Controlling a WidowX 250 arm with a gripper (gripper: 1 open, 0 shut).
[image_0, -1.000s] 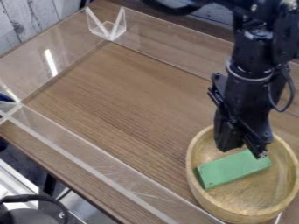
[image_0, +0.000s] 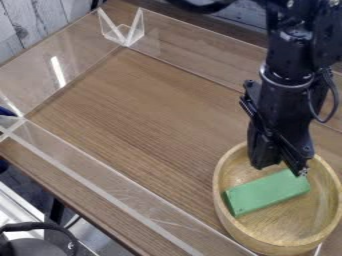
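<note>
The black gripper (image_0: 278, 155) hangs over the upper part of a round tan bowl (image_0: 275, 228) at the lower right, its tips shut with nothing visible between them. Inside the bowl a green rectangular block (image_0: 265, 194) lies flat, just below the fingertips.
The wooden table (image_0: 134, 100) is clear in the middle and left. Clear plastic strips run along its edges, with a clear bracket (image_0: 122, 30) at the upper left. A black cable (image_0: 27, 228) lies at the bottom left corner.
The gripper and arm have shifted very slightly; the bowl and green block look unmoved.
</note>
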